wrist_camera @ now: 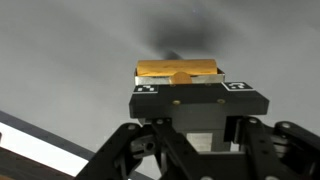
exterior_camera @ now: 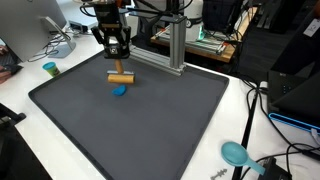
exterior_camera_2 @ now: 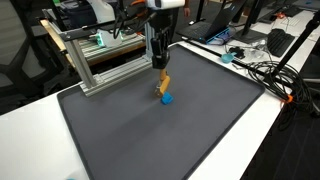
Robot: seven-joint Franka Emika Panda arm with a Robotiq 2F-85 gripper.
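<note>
A mallet-like wooden tool has a light, orange-tan head [exterior_camera: 120,79] lying crosswise below an upright handle [exterior_camera: 118,66]. My gripper [exterior_camera: 117,57] points down and is shut on that handle, with the head just beneath the fingers. In exterior view 2 the tool [exterior_camera_2: 163,84] appears under the gripper, right beside a small blue disc [exterior_camera_2: 167,99]. The wrist view shows the head [wrist_camera: 177,68] beyond the black fingers [wrist_camera: 240,101], the handle's end between them. Whether the head touches the dark board cannot be told.
The dark board [exterior_camera: 150,125] is largely clear toward its near side. A green cup [exterior_camera: 51,69] stands off its far left edge, and a metal frame [exterior_camera: 175,62] stands behind. A turquoise object [exterior_camera: 238,156] lies on the white table at right.
</note>
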